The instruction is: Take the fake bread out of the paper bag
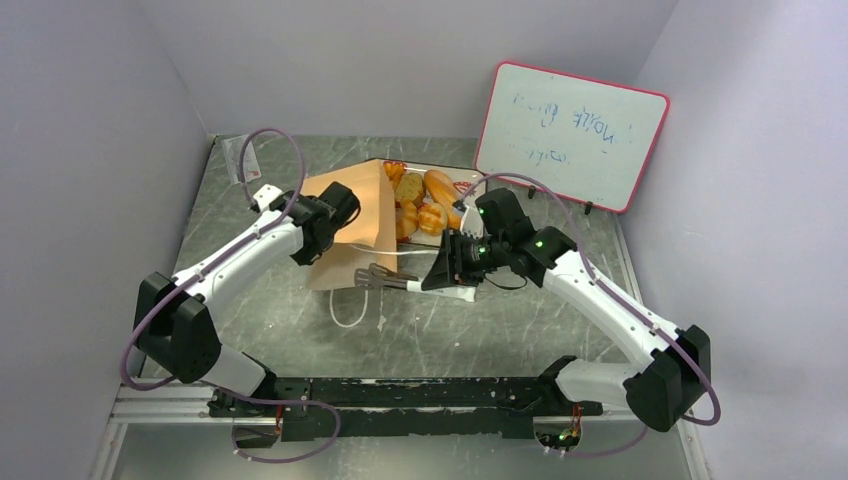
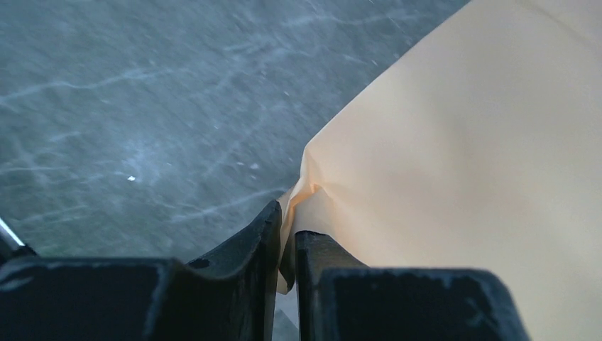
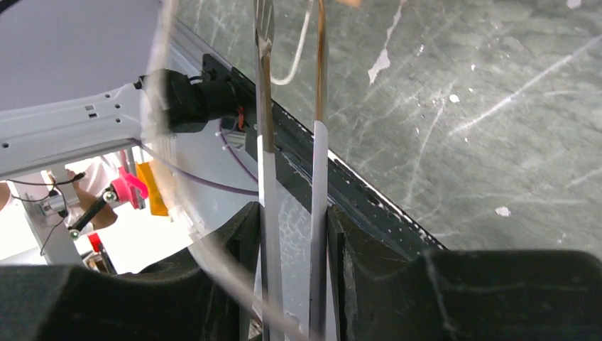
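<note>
The paper bag [image 1: 350, 268] lies left of a tray [image 1: 464, 175] of fake bread [image 1: 438, 190], partly over it. My left gripper [image 1: 315, 250] is shut on a fold of the bag's paper [image 2: 454, 163], its fingers pinching the creased edge in the left wrist view. My right gripper [image 1: 440, 270] is right of the bag, with tongs [image 3: 319, 163] between its fingers, their tips apart and pointing toward the bag; the gripper stands open around them. A white bag handle [image 1: 345, 322] lies on the table.
A whiteboard [image 1: 570, 135] stands at the back right, and a small packet [image 1: 240, 160] lies at the back left. The grey table [image 1: 530, 330] is clear at the front and right. Walls enclose the sides and back.
</note>
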